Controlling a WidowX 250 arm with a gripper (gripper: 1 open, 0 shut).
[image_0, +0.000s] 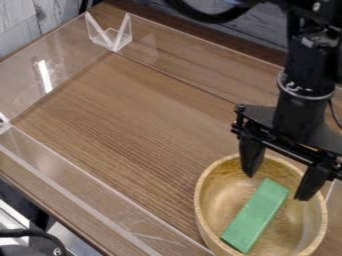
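My gripper is low on the right of the camera view, a black body with its fingers pointing down, open, over the back of a round cream bowl. A green block lies in the bowl, slightly below and in front of the fingers. I see nothing held between them.
A clear plastic V-shaped piece stands at the back left of the wooden table. Clear plastic edges line the left side, with black cables at the lower left. The middle and left of the table are otherwise clear.
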